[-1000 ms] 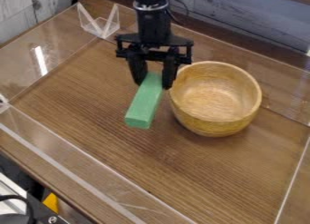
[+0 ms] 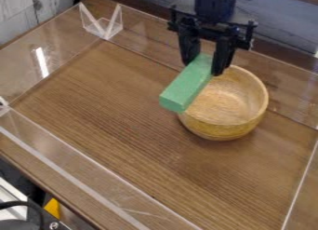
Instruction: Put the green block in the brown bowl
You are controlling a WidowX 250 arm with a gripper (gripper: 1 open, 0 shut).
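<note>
The green block [image 2: 187, 85] hangs tilted from my gripper [image 2: 205, 60], which is shut on its upper end. Its lower end points down and to the left, across the left rim of the brown bowl as seen from this camera. The bowl [image 2: 236, 105] is round, tan and empty as far as its inside shows; the block and the gripper cover part of its left and back rim. How high the block is above the rim, I cannot tell.
Bare wooden table [image 2: 112, 122] stretches to the left and in front of the bowl. A clear wire-like holder [image 2: 102, 23] stands at the back left. Black cables [image 2: 25, 213] lie at the front left corner.
My gripper has carried the green block right and toward the back, from left of the bowl to its left rim in this view. The bowl has stayed put.
</note>
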